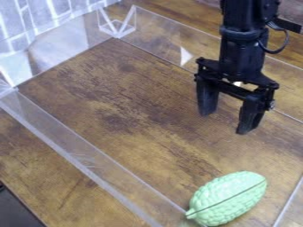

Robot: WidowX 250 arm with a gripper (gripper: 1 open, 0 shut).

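Observation:
My black gripper (228,113) hangs at the upper right of the camera view, open, its two fingers spread low over the wooden floor of the tray. A small pale object (238,83) is partly visible behind it, mostly hidden. A light green, bumpy bitter melon (226,197) lies at the bottom right, well in front of the gripper and apart from it.
Clear plastic walls (71,158) enclose the wooden work area (119,115), whose middle and left are bare. A white pleated cloth or curtain (35,22) is at the upper left, outside the walls.

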